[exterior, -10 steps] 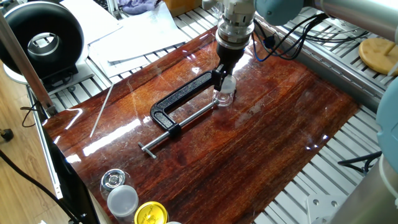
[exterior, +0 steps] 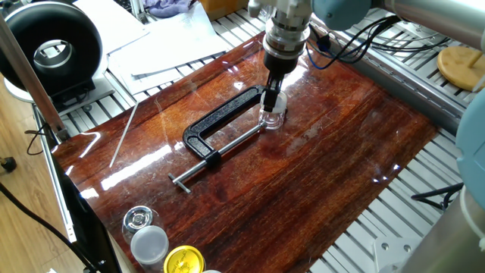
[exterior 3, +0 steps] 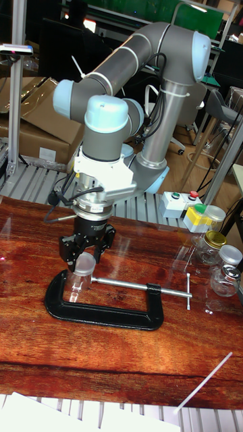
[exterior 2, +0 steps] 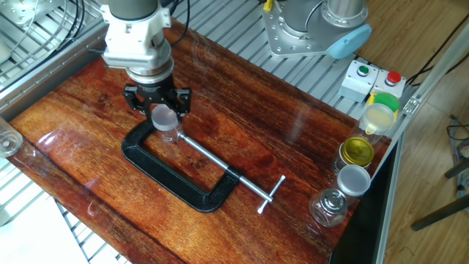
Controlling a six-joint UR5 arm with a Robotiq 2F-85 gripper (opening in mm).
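A clear jar (exterior 2: pixel 171 135) with a frosted white lid (exterior 2: pixel 165 117) stands upright on the wooden board, at the end of the screw of a black C-clamp (exterior 2: pixel 163 175) lying flat. The clamp frame (exterior: pixel 220 118) curves past the jar, and its silver screw (exterior: pixel 241 139) points at it. Right over the jar, my gripper (exterior 2: pixel 159 105) points down with its fingers spread apart. One finger (exterior: pixel 271 99) covers part of the lid in exterior view 1. Whether the fingers touch the lid cannot be told.
Several lidded jars, one with a gold lid (exterior 2: pixel 357 151), line the board's edge. Beyond them are a green and a red button box (exterior 2: pixel 390 83). White paper (exterior: pixel 170 45) lies off the board. Much of the wooden board (exterior: pixel 326 174) is bare.
My gripper has turned about its vertical axis, so one finger now shows in front of the lid rather than beside it. The jar and clamp look unmoved.
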